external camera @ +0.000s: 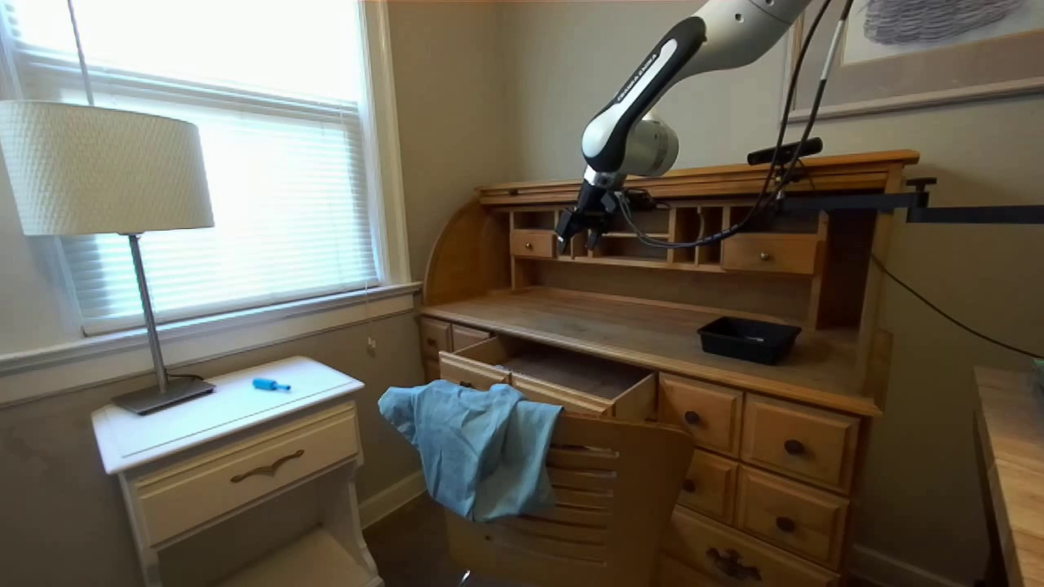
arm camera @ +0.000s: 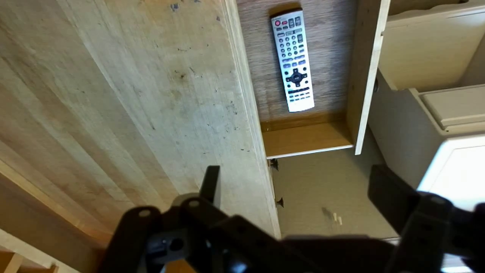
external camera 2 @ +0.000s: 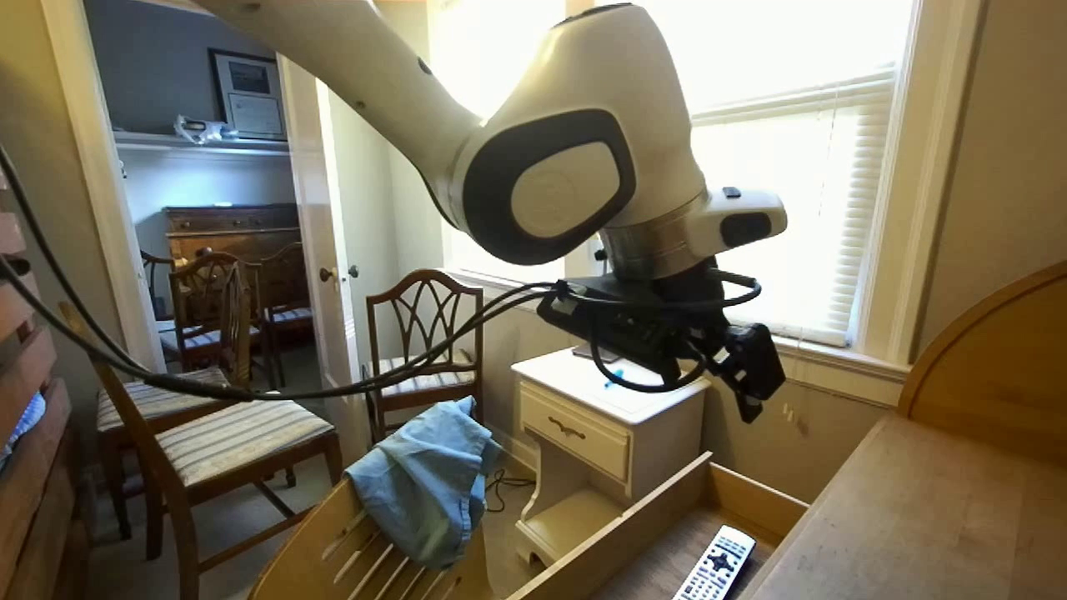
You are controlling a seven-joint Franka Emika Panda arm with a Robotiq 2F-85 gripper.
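High over the desk hangs my gripper point(external camera: 578, 240), its fingers pointing down. In the wrist view the gripper is open, with a wide gap and nothing held between its fingers. Below it, a grey-white remote control point(arm camera: 293, 63) lies face up inside the pulled-out drawer point(arm camera: 309, 138). The remote point(external camera 2: 718, 565) also shows near that drawer's far end in exterior view 2. A blue cloth point(external camera: 475, 445) drapes over the back of the wooden chair point(external camera: 626, 489). On the white nightstand point(external camera: 323, 377) rests a small blue object point(external camera: 271, 385), well away from the gripper.
A black tray point(external camera: 749, 339) with something small inside stands at the right of the desktop point(external camera: 597, 313). The middle of the desktop is clear. Cubbyholes line the desk's back. A lamp point(external camera: 147, 293) stands on the nightstand, and the arm's cables hang loosely.
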